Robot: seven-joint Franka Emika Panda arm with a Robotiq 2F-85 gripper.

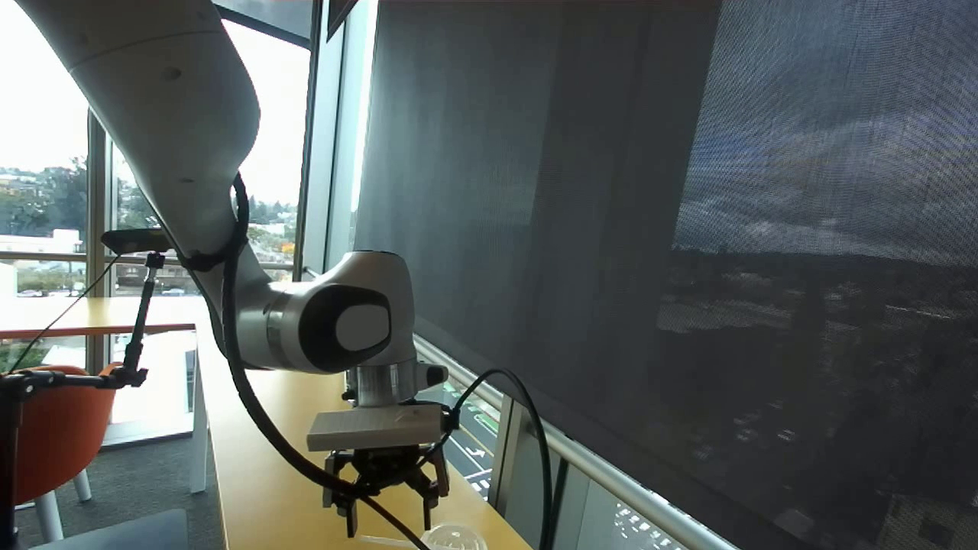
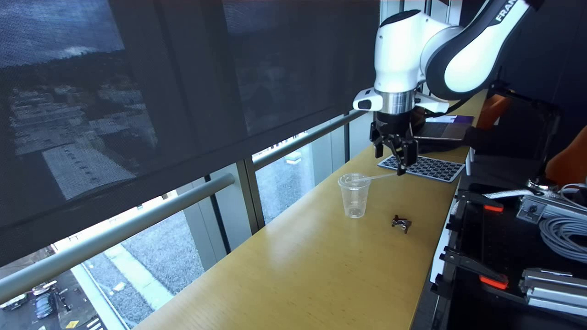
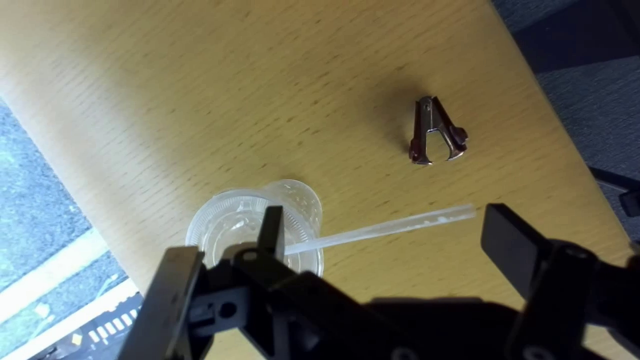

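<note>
My gripper (image 2: 389,156) hangs above the table with its fingers spread wide and nothing held between them. In the wrist view a pale translucent straw (image 3: 390,228) crosses the space between the two fingertips, below them. One end of it overlaps the clear plastic cup (image 3: 303,207), partly hidden behind a finger. The cup (image 2: 355,199) stands upright on the table, and the straw (image 2: 379,177) extends from its top toward my gripper. A dark red staple remover (image 3: 433,130) lies on the wood; it shows in exterior view 2 as a small dark piece (image 2: 401,223).
Behind the gripper lie a grey grid-like panel (image 2: 423,167) and a laptop (image 2: 440,130). A metal railing (image 2: 308,142) and the window blind run along one side. The table's near part (image 2: 308,275) is bare.
</note>
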